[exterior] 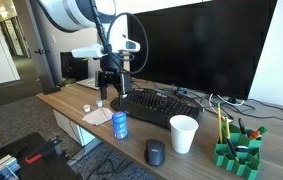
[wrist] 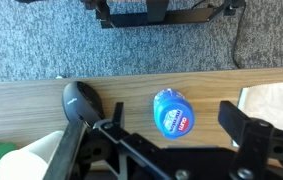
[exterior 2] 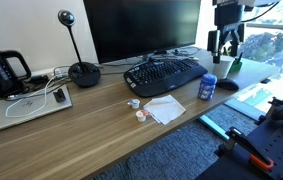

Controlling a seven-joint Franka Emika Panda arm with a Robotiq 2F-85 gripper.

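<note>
A blue can (exterior: 120, 125) stands upright near the desk's front edge. From above, in the wrist view, the can (wrist: 174, 114) shows between the two dark fingers, with its lid toward the camera. My gripper (exterior: 113, 92) hangs above the desk, higher than the can, its fingers apart and holding nothing. In the second exterior view the gripper (exterior 2: 224, 52) is above the can (exterior 2: 208, 87), with clear space between them.
A black mouse (exterior: 155, 152) and a white cup (exterior: 183, 134) stand to the can's right, then a green pen holder (exterior: 238, 150). Behind lies a black keyboard (exterior: 161, 107). A white napkin (exterior 2: 164, 108) and small white cups (exterior 2: 141, 116) lie on the other side.
</note>
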